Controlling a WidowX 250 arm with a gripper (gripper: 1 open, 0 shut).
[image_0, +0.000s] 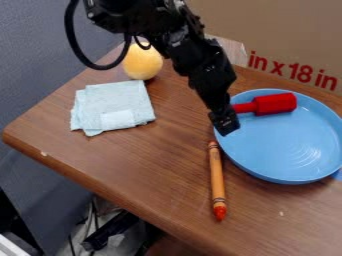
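The black arm reaches down from the top, its gripper (225, 120) at the left rim of a blue plate (286, 150). I cannot tell whether the fingers are open or shut. A red cylindrical object with a handle (274, 103) lies on the back of the plate, just right of the gripper. An orange crayon-shaped stick (217, 186) with a red tip lies on the wooden table left of the plate, below the gripper.
A folded pale blue cloth (110, 107) lies at the left of the table (134, 170). A yellow ball (143, 63) sits behind it. A cardboard box (287, 45) stands at the back right. The near left table is clear.
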